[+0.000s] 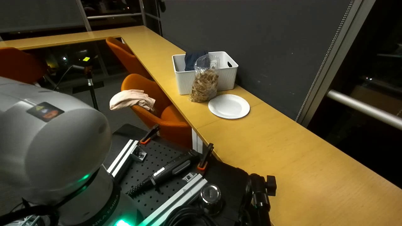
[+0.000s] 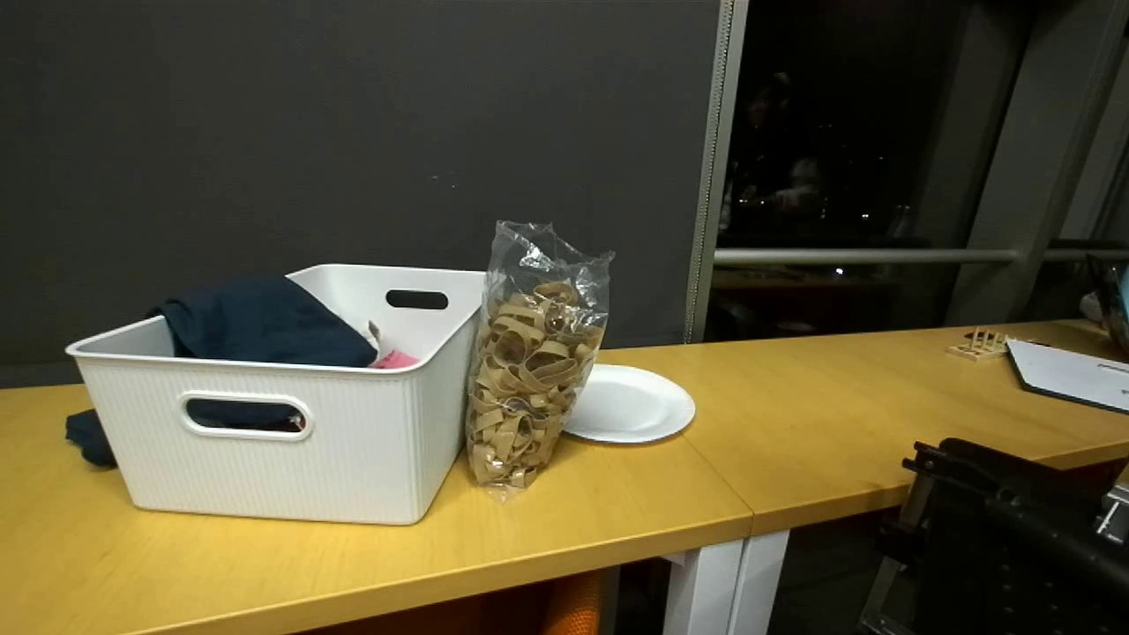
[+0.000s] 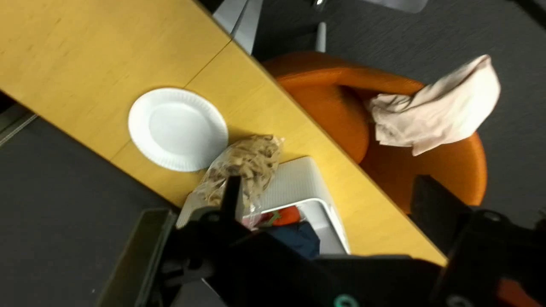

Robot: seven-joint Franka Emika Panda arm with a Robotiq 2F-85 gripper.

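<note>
In the wrist view my gripper is open, its two dark fingers spread wide with nothing held between them. Beyond them, farther off, lie the table's edge and the white bin (image 2: pixel 265 455). A clear bag of tan bands (image 2: pixel 534 386) stands upright against the bin's side. Next to the bag is an empty white plate (image 1: pixel 229 106), flat on the wooden table (image 1: pixel 286 158). Dark blue cloth (image 2: pixel 259 323) hangs over the bin's rim, and pink and orange-red items show inside. Exterior view 2 does not have the gripper in it.
An orange chair (image 1: pixel 162 109) with a pale pink cloth (image 1: pixel 132 99) over it stands at the table's front side. Clamps and a black tool (image 1: pixel 169 169) sit on the robot's base board. A dark wall is behind the table; its right stretch has a few things on it.
</note>
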